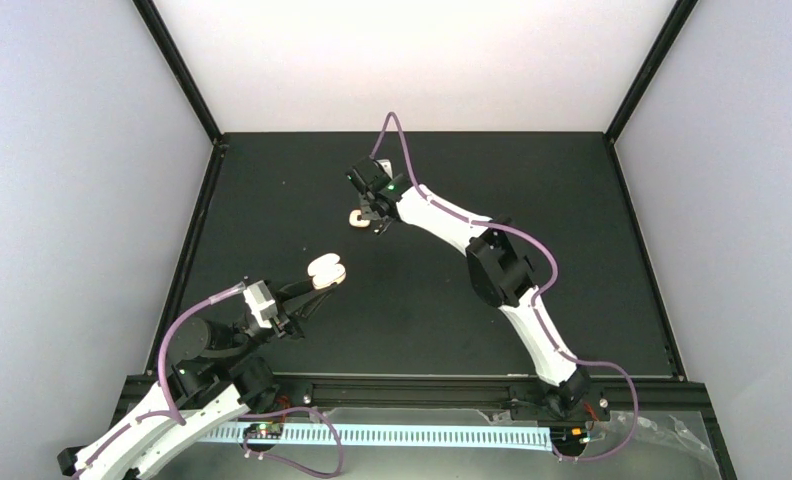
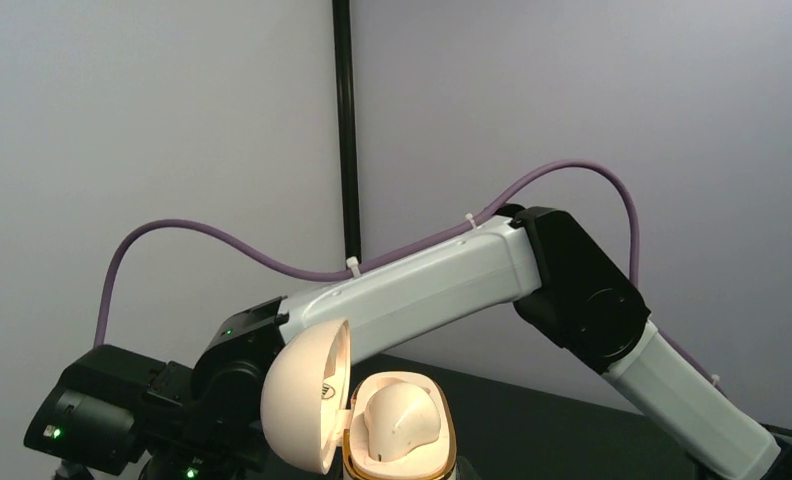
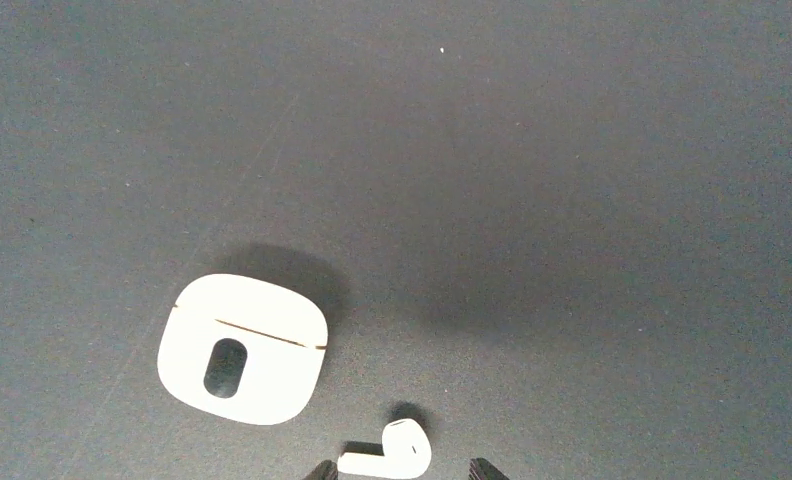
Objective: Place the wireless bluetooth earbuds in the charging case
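Observation:
My left gripper (image 1: 317,290) is shut on an open cream charging case (image 1: 328,275), held up at lower left of the top view. In the left wrist view the case (image 2: 434,455) has its lid (image 2: 292,410) swung open and an earbud (image 2: 400,420) in it. Below my right gripper, part open, a loose white earbud (image 3: 406,450) lies on the mat between its fingertips, seen from above; I cannot tell that they touch it. A closed white case (image 3: 272,380) lies beside it, partly hidden in the top view.
The black mat (image 1: 572,180) is otherwise clear around both arms. Walls bound it at back, left and right. A rail (image 1: 442,385) runs along the front edge.

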